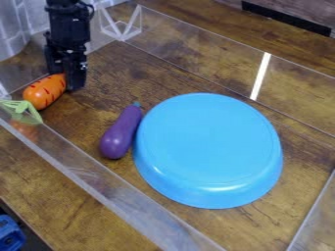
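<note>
The dark gripper [69,65] reaches down at the upper left, just behind an orange toy carrot [45,92] with pale green leaves. Its fingertips are at or very near the carrot's upper end; whether they are open or shut on it is unclear. A purple toy eggplant [120,131] lies in the middle, left of an upturned-looking light blue round dish [207,147].
Clear walls [157,190] border the wooden surface [197,54]. The back and right of the surface are clear apart from a white strip [260,75]. A blue object [8,233] sits outside at the lower left.
</note>
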